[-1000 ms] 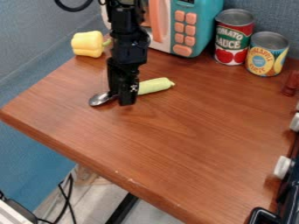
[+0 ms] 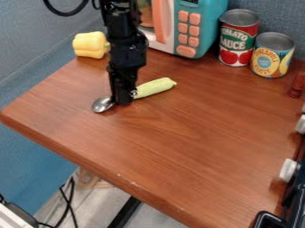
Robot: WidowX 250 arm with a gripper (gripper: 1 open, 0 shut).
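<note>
My black gripper (image 2: pixel 124 94) is low over the wooden table (image 2: pixel 167 151), beside a metal spoon (image 2: pixel 103 105) whose bowl lies to its left. The spoon's pale yellow handle (image 2: pixel 158 86) lies just right of and behind the gripper, partly hidden by it. Whether the fingers are open or shut, or hold the spoon's handle, I cannot tell.
A yellow pepper-like toy (image 2: pixel 89 44) is at the back left, a teal toy microwave (image 2: pixel 188 27) at the back, two cans (image 2: pixel 238 40) at the back right. A black appliance (image 2: pixel 280 205) borders the right edge. The front table is clear.
My gripper has shifted slightly to the left in the view; the spoon looks nearly unchanged.
</note>
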